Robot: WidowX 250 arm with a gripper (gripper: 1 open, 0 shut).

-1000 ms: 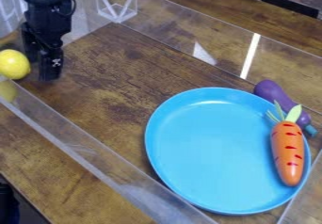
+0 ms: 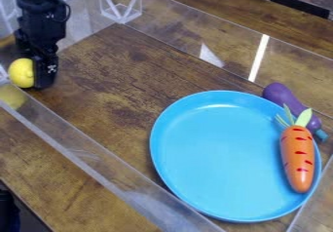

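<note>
The black gripper (image 2: pixel 37 60) reaches down at the far left of the wooden tray, over a yellow round object (image 2: pixel 21 73) that it partly covers. Whether its fingers are closed around that object is hard to tell. A light blue plate (image 2: pixel 208 168) fills the lower right, with an orange toy carrot (image 2: pixel 297 158) lying on its right side.
A purple toy eggplant (image 2: pixel 279 97) lies beside the plate at the right edge. Clear plastic walls (image 2: pixel 92 158) border the tray. The middle of the tray is bare wood.
The yellow object sits a little further right and lower, closer in under the gripper, which has shifted slightly.
</note>
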